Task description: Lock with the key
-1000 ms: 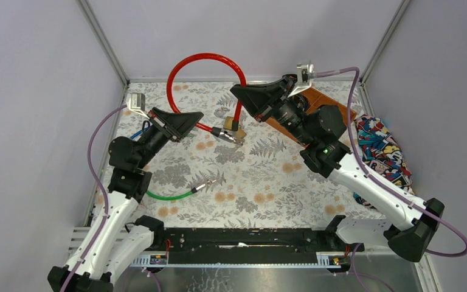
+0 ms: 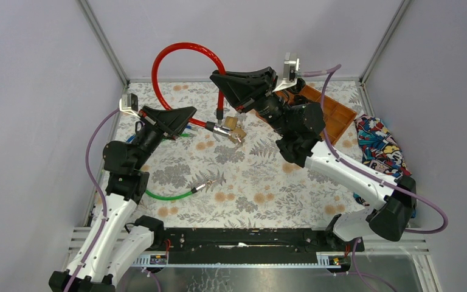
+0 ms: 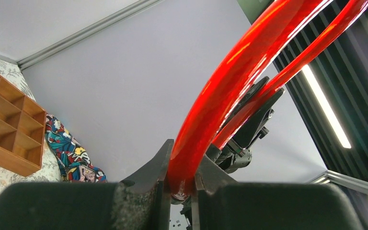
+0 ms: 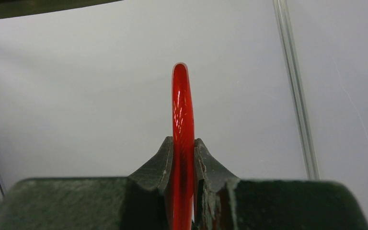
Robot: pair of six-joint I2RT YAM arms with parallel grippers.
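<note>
A red cable lock (image 2: 182,46) arches between my two grippers. The silver lock body (image 2: 220,129) sits at one end, and the other end's black collar (image 2: 220,114) hangs right above it; whether the ends touch cannot be told. My left gripper is shut around the red tube near the lock body. Higher up, the tube passes between the fingers of my right gripper, which is shut on it above the collar. A brass padlock (image 2: 233,123) shows behind the ends, partly hidden. No key can be clearly made out.
A green cable lock (image 2: 169,197) lies at the front left of the patterned table. The orange compartment box (image 2: 335,115) stands at the back right, partly behind the right arm, with a colourful cloth (image 2: 382,146) beside it. The table's front middle is clear.
My right gripper has moved left and slightly up, carrying its end of the red lock towards the lock body. The left gripper has shifted slightly left. The loop has shifted left and up.
</note>
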